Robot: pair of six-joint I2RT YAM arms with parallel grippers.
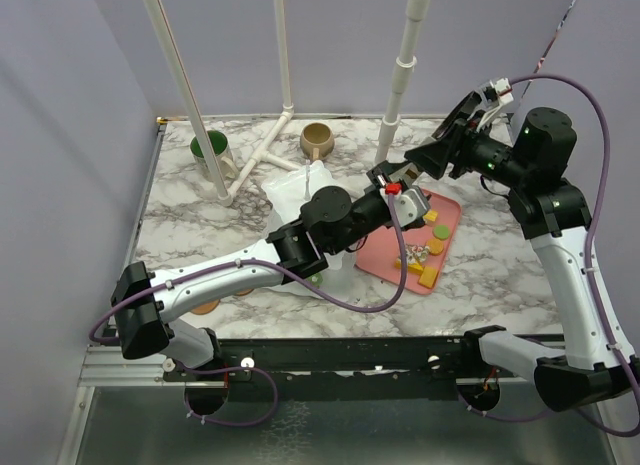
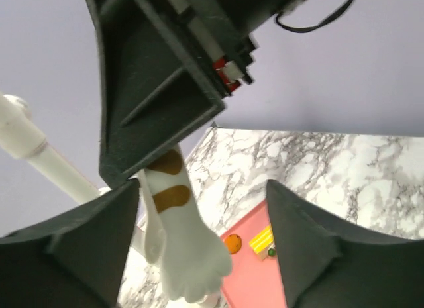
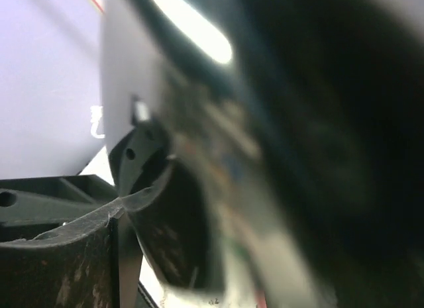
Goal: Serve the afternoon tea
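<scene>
In the top view my left gripper (image 1: 410,193) and right gripper (image 1: 424,163) meet above the far left part of the pink tray (image 1: 378,256). The left wrist view has my left fingers (image 2: 299,245) standing apart. Seen through their gap is a pale, paw-shaped piece (image 2: 182,232) with brown patches, directly below a dark right finger (image 2: 156,116). Whether either gripper touches it cannot be made out. A blurred, glossy dark surface (image 3: 218,142) covers much of the right wrist view and hides what the right fingers hold.
Yellow pieces (image 1: 428,276) and small round items lie on the tray. White pipes (image 1: 398,80) rise behind the grippers. A white bag (image 1: 300,190) is left of them, with a brown mug (image 1: 317,140) and a green mug (image 1: 214,150) farther back. Bare marble lies right of the tray.
</scene>
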